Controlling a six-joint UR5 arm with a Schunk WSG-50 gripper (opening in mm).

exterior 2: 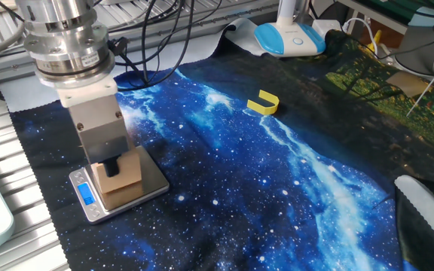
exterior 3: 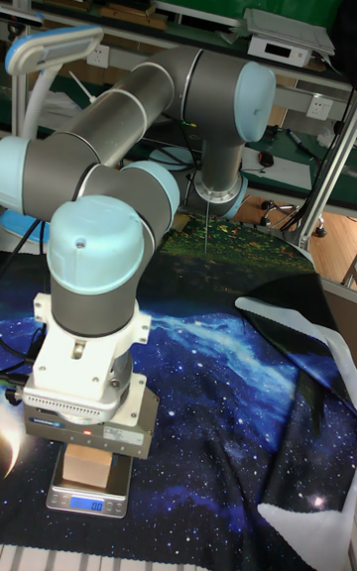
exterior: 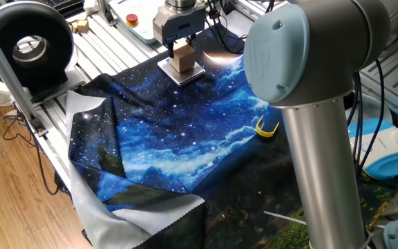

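A small wooden block (exterior: 183, 58) is at a flat digital scale (exterior: 193, 75). My gripper (exterior 2: 111, 164) points down over it, its fingers at the block's sides and seemingly pressed against them, so it looks shut on the block. In the second exterior view one dark finger lies against the block (exterior 2: 123, 190), which stands over the scale's plate (exterior 2: 155, 183). From the third exterior view the display of the scale (exterior 3: 88, 504) appears to read 0.0. Whether the block's underside touches the plate cannot be made out.
A starry cloth (exterior: 178, 131) covers the table, folded over at its near left corner. On it lies a yellow U-shaped piece (exterior 2: 264, 103). Cables hang beside the gripper. A red emergency button (exterior: 131, 19) sits on a device behind. Much of the cloth is clear.
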